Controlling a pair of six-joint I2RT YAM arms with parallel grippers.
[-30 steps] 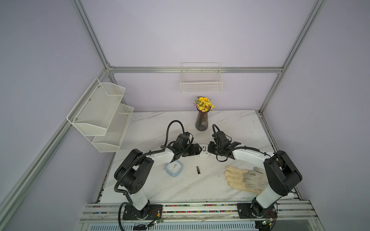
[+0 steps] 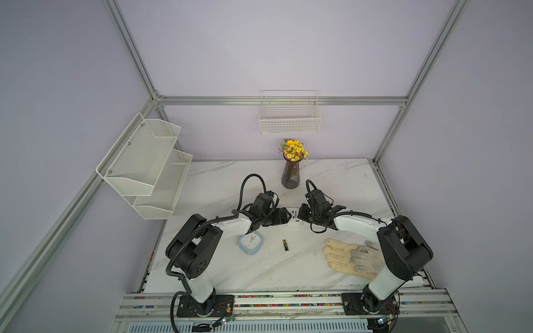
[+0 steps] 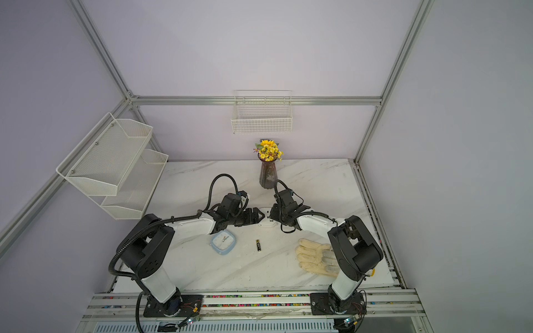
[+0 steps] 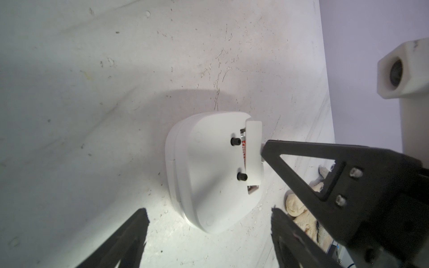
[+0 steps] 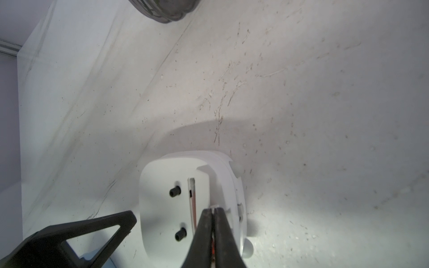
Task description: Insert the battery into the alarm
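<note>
The white alarm (image 4: 207, 178) sits on the table between both grippers, two dark posts and a slot with a white cover on its top. My left gripper is open at the alarm's near side, nothing seen between its fingers. My right gripper is at the cover, its fingertips close together over it; whether they grip it I cannot tell. A loose battery (image 2: 285, 244) lies on the table in front of the alarm.
A vase of flowers (image 2: 291, 172) stands behind. A blue square object (image 2: 250, 242) lies front left, work gloves (image 2: 349, 258) front right. Wire shelves hang on the left and back walls. The table's middle front is mostly clear.
My right gripper has shifted very slightly toward the left at the alarm. Otherwise the top left view looks the same.
</note>
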